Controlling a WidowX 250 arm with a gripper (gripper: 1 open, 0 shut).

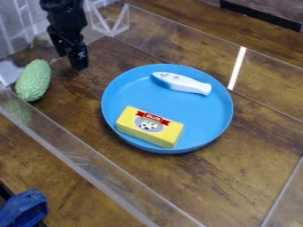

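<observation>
My black gripper [73, 53] is at the upper left, above the wooden floor and apart from the objects, its fingers pointing down and open. Below it and to the left lies a green bumpy vegetable [34, 80]. A blue plate [207, 120] in the middle right holds a white toy fish [182, 83] and a yellow box [149, 126] with a red label.
Clear plastic walls edge the wooden surface [236, 177] at the left and lower left. A blue object [21, 210] lies at the bottom left corner. Bare wood surrounds the plate on the right.
</observation>
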